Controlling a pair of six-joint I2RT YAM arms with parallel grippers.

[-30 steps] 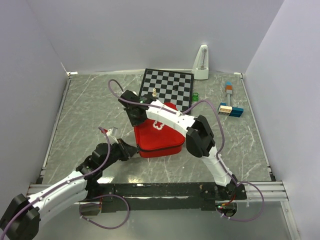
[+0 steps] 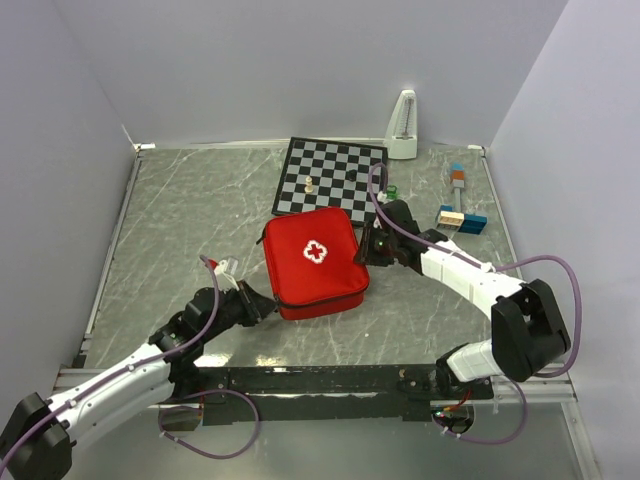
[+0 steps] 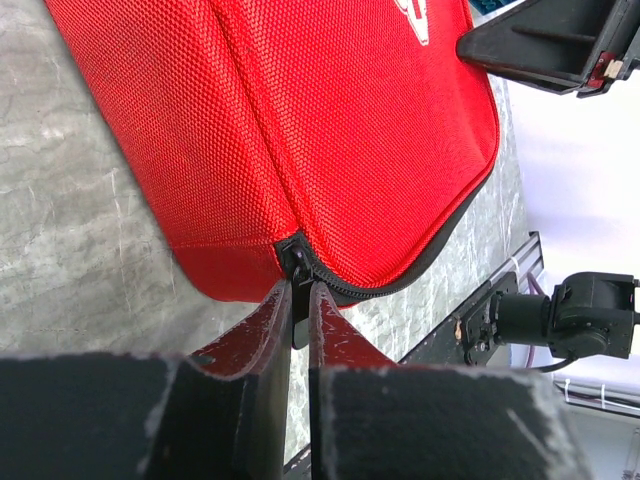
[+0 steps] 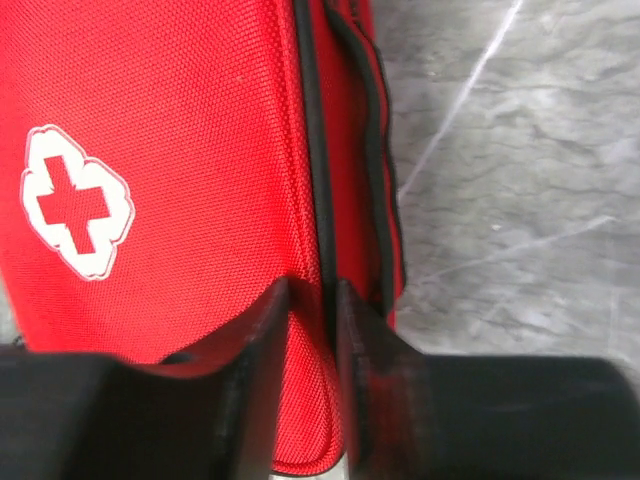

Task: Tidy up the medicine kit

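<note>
The red medicine kit (image 2: 312, 262) lies on the grey table, its white cross patch (image 4: 75, 203) facing up. At its near left corner my left gripper is shut on the black zipper tab (image 3: 296, 258). My right gripper (image 2: 364, 258) is over the kit's right edge. In the right wrist view its fingers (image 4: 262, 335) stand slightly apart, with the lid's red edge showing in the narrow gap; contact cannot be made out. Along that side two black bands (image 4: 375, 140) run with red fabric between them. The kit's inside is hidden.
A chessboard (image 2: 330, 172) with a few pieces lies behind the kit, and a white metronome (image 2: 403, 125) stands at the back. Blue and orange blocks (image 2: 461, 218) are at the right. Bare table (image 2: 190, 205) stretches to the left.
My right gripper has moved from the kit's far left corner across the back to its right side, coming nearer the front. The left gripper and the kit have hardly moved.
</note>
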